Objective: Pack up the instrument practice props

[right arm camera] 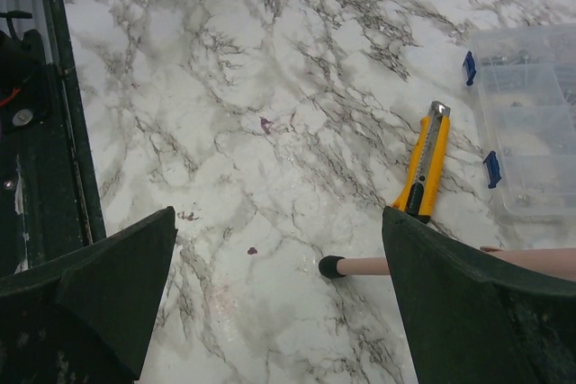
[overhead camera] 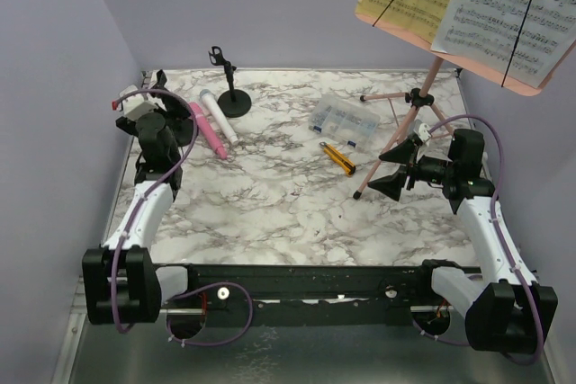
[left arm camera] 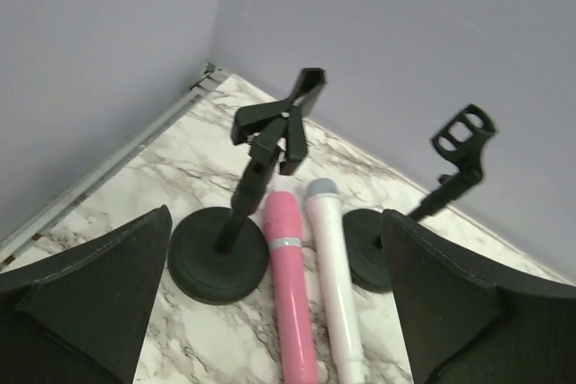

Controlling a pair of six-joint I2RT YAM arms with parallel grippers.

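Note:
At the back left my left gripper (overhead camera: pixel 139 105) is open, with no object between its fingers. Ahead of it in the left wrist view stands a black stand (left arm camera: pixel 256 182) with a round base and a forked top. Right of that lie a pink tube (left arm camera: pixel 290 299) and a white tube (left arm camera: pixel 335 276), side by side. A second black stand (overhead camera: pixel 233 87) with a ringed holder is upright behind them. My right gripper (overhead camera: pixel 399 174) hangs open and empty beside the pink leg (right arm camera: pixel 360 266) of the music stand (overhead camera: pixel 416 96), which carries sheet music (overhead camera: pixel 506 11).
A yellow cutter (overhead camera: pixel 339 158) lies mid-table near a clear compartment box (overhead camera: pixel 345 121). The music stand's spread legs take up the back right. The marble table (overhead camera: pixel 252 209) is bare at centre front. Grey walls rise at the back and sides.

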